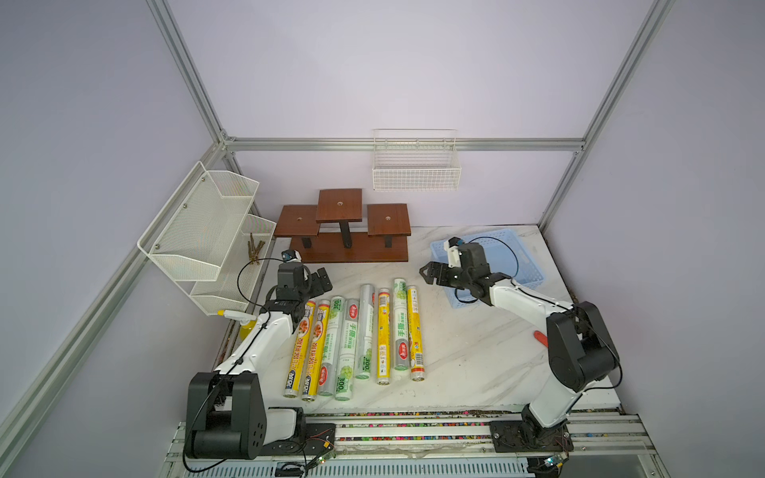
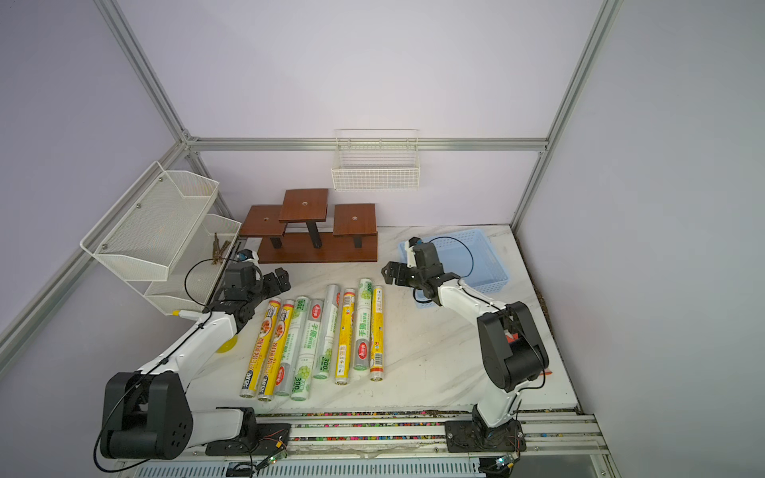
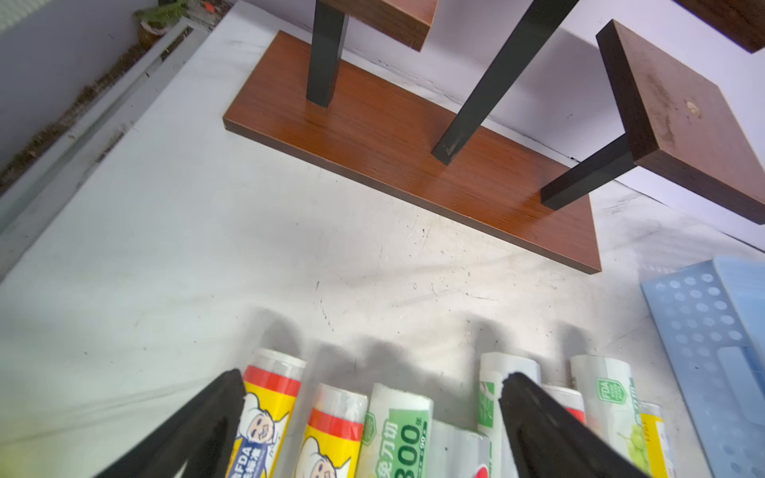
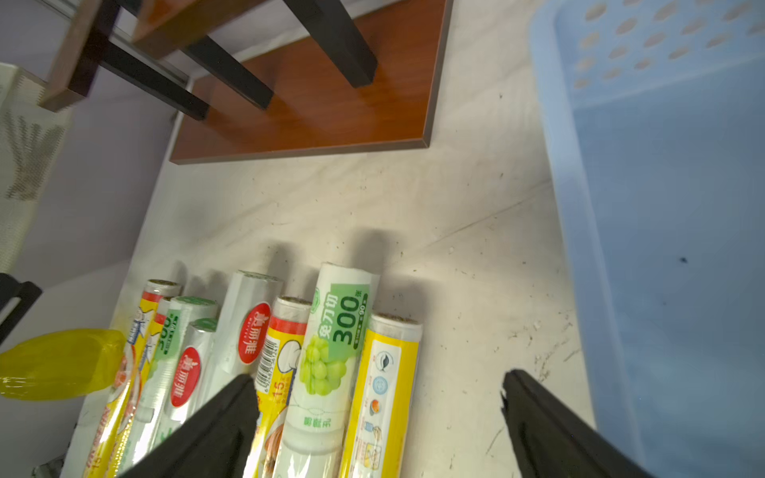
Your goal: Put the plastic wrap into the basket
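Several rolls of plastic wrap lie side by side on the table, some yellow, some white and green. The rightmost is a yellow roll (image 1: 415, 334), with a white-green roll (image 1: 401, 322) just left of it. My right gripper (image 1: 426, 273) hangs open above the far end of these two, its fingers (image 4: 558, 430) spread with only table and rolls below. The blue basket (image 1: 532, 279) stands at the back right, partly behind my right arm, and its visible floor is empty. My left gripper (image 1: 324, 280), open and empty, hovers near the far ends of the left rolls.
A brown wooden stand (image 1: 350, 248) occupies the back of the table. White mesh shelves (image 1: 203, 223) hang at the left, with a yellow spray bottle (image 2: 227, 344) below. A red glove (image 1: 540, 337) shows at the right. Table between rolls and basket is clear.
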